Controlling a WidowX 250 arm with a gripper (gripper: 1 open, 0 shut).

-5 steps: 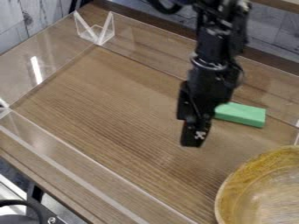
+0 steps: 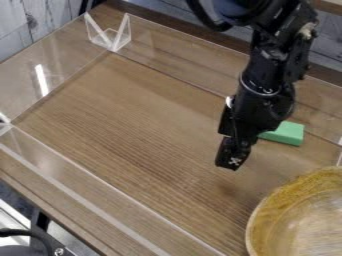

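Observation:
My black gripper (image 2: 235, 140) hangs low over the wooden tabletop at the centre right, its fingers open and pointing down. A bright green block (image 2: 286, 133) lies just to the right of the gripper, partly hidden behind it. I cannot tell whether the fingers touch the tabletop.
A large yellow bowl (image 2: 287, 225) fills the bottom right corner. A clear plastic V-shaped piece (image 2: 110, 32) stands at the back left. The middle and left of the wooden table (image 2: 120, 120) are clear. Dark cables show at the bottom left.
The arm has shifted slightly right over the last second, and its upper part now leans further right. The gripper has come a little nearer the green block, which has stayed in place.

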